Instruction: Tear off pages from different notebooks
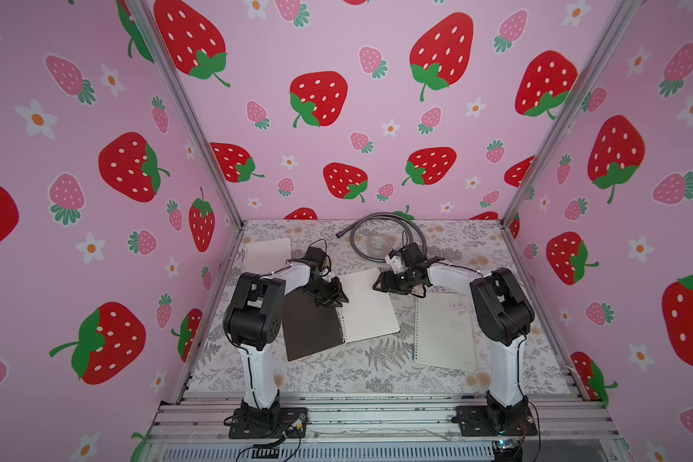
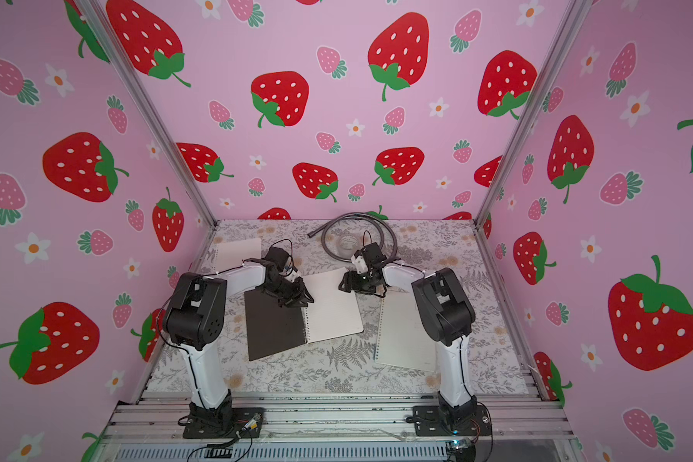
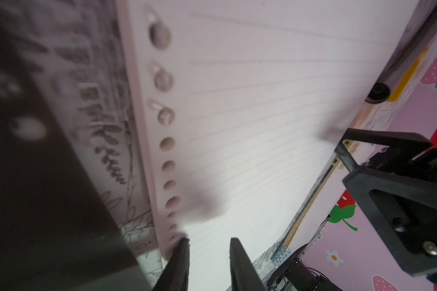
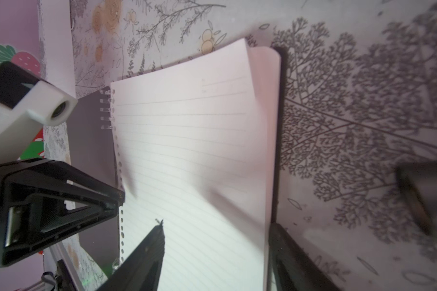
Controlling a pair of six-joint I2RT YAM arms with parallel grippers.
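Observation:
An open spiral notebook, with dark cover [image 1: 308, 331] left and white lined page [image 1: 365, 315] right, lies centred. My left gripper [image 1: 335, 298] is at its binding; in the left wrist view its fingertips [image 3: 182, 247] reach the perforated edge, and whether paper is between them is unclear. My right gripper [image 1: 381, 283] is over the page's right edge, its fingers [image 4: 145, 262] apart near that edge, where the top corner lifts slightly. A second notebook [image 1: 443, 338] lies at the right, pale and closed.
A loose white sheet [image 1: 266, 250] lies at the back left. A coiled grey hose [image 1: 354, 227] lies at the back behind the grippers. The table's front strip [image 1: 385, 377] is clear.

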